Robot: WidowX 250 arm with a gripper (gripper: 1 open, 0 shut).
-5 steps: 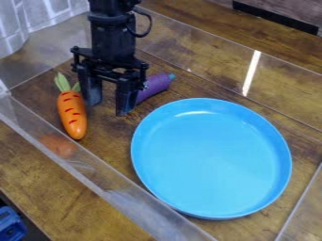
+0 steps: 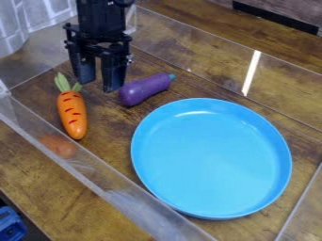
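My gripper (image 2: pixel 96 72) hangs over the back left of the wooden table, its black fingers apart with nothing seen between them. An orange toy carrot (image 2: pixel 73 115) with green top lies just below and left of it. A purple toy eggplant (image 2: pixel 143 89) lies to the gripper's right, its whole length in sight. A large round blue plate (image 2: pixel 210 158) fills the lower right.
A clear plastic wall (image 2: pixel 88 176) runs along the left and lower left. A blue object (image 2: pixel 9 224) sits in the bottom left corner outside it. The table is bare at the upper right.
My gripper has moved back and to the left, away from the plate, uncovering more of the eggplant. The carrot and plate look unmoved.
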